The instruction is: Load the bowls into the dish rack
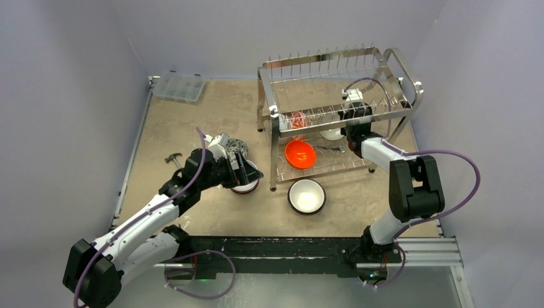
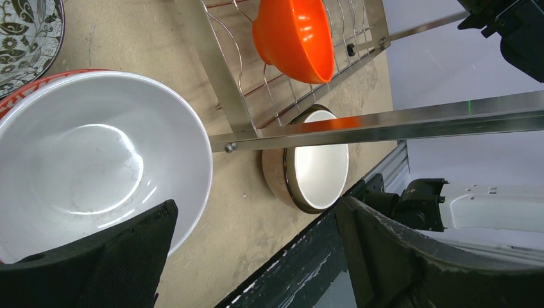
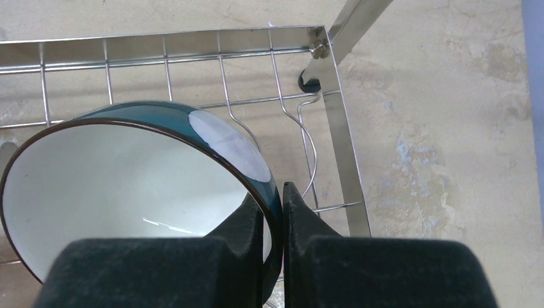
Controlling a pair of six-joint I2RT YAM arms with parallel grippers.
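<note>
In the right wrist view my right gripper is shut on the rim of a white bowl [image 3: 122, 179] with teal outside, inside the lower rack level. An orange bowl [image 1: 299, 154] rests on that level, with a red-patterned bowl [image 1: 297, 119] behind. The dish rack [image 1: 274, 154] stands on the right. My left gripper hangs open over a stack with a white bowl [image 2: 96, 160] and red-rimmed bowl, beside a patterned bowl [image 2: 22, 45]. A white bowl with dark rim [image 1: 306, 196] stands in front of the rack.
A clear organizer box [image 1: 179, 86] sits at the back left and a hammer [image 1: 173, 158] left of my left arm. The table's back left is clear except for the organizer box. The rack's upper level and posts overhang my right gripper.
</note>
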